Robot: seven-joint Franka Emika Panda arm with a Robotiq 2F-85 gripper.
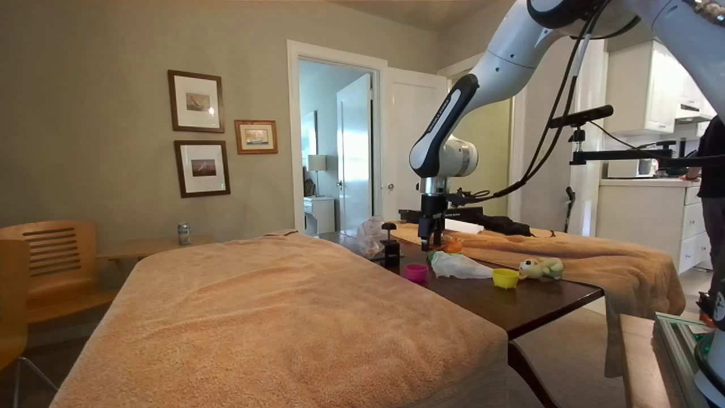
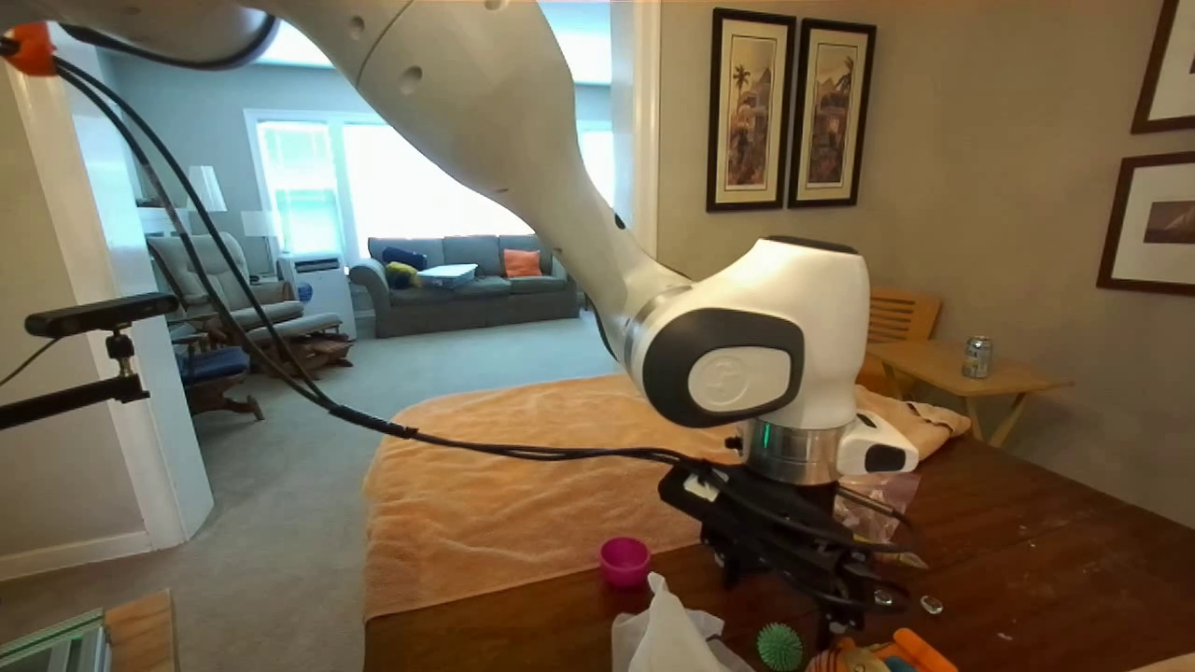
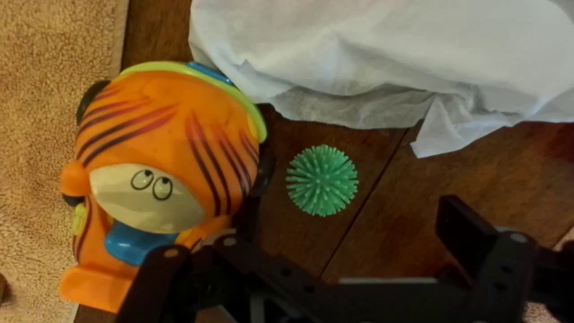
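My gripper is open above the dark wooden table, with its two black fingers well apart and nothing held. A green spiky ball (image 3: 321,181) rests on the table just beyond the gap between the fingers in the wrist view. At left lies an orange toy figure (image 3: 161,129) with dark stripes and drawn eyes; the left finger hides part of its lower edge. White crumpled cloth-like material (image 3: 376,59) covers the top of that view. In exterior view 2 the gripper (image 2: 784,605) hangs low, close to the ball (image 2: 780,646).
A magenta cup (image 1: 416,273), a yellow cup (image 1: 504,278) and a pale green plush toy (image 1: 541,268) sit on the table. A black stand (image 1: 391,253) and a clear plastic bag (image 1: 371,237) are nearby. Bare wood shows toward the near end (image 1: 530,302).
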